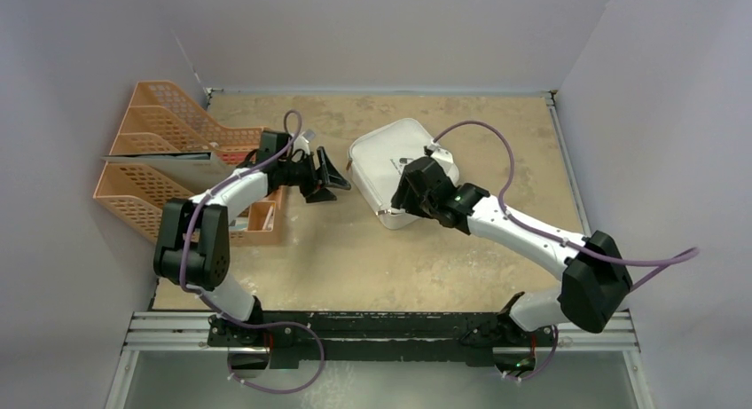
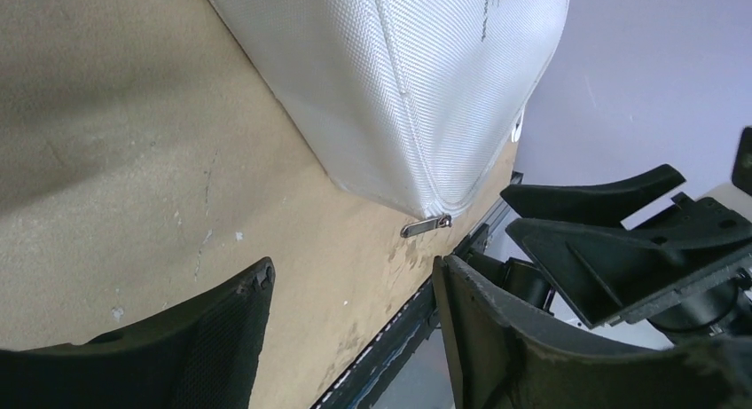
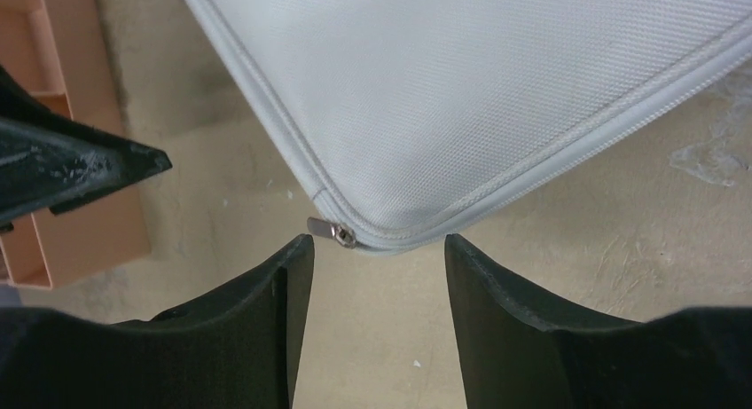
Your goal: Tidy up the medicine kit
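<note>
A white zippered case [image 1: 377,161], closed, lies on the table right of centre. Its zipper pull sticks out at the near corner, and the same pull [image 3: 332,231] shows in the right wrist view. My left gripper [image 1: 341,174] stands open just left of the case, its fingers [image 2: 235,338] apart with bare table between them. Over the near part of the case is my right gripper, also open; the zipper corner appears just beyond its fingers [image 3: 288,311], with nothing held. What the case contains is hidden.
An orange compartment organizer [image 1: 253,236] fills the left side, with a grey flat item [image 1: 173,169] lying across it. The table [image 1: 328,267] is bare in front of the case and at its right.
</note>
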